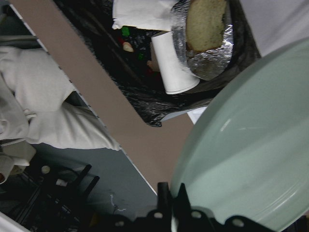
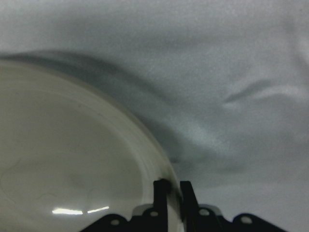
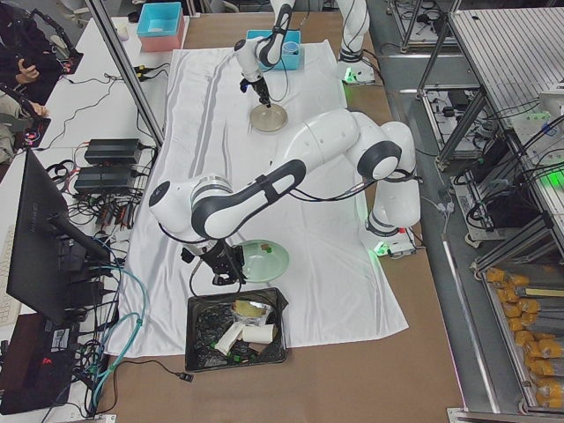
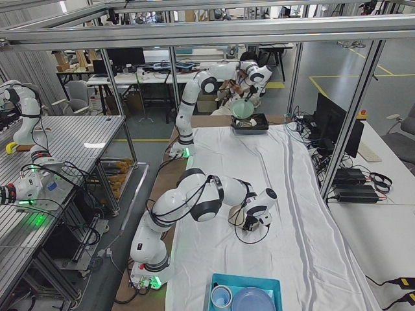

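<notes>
My left gripper is shut on the rim of a pale green plate (image 1: 251,135), which is raised next to a black lined bin (image 3: 198,352) holding white crumpled pieces, foil and a sponge-like item (image 1: 205,24). In the camera right view the plate (image 4: 242,109) appears just over that bin. At the other end of the cloth, my right gripper has its fingers at the rim of a beige plate (image 2: 72,140) lying on the cloth, apparently closed on it.
A blue basin (image 4: 272,291) with a cup and blue dish sits beside the right arm. The white cloth (image 3: 344,291) is mostly clear. A monitor and cables line one long side, and metal frame posts stand around the workspace.
</notes>
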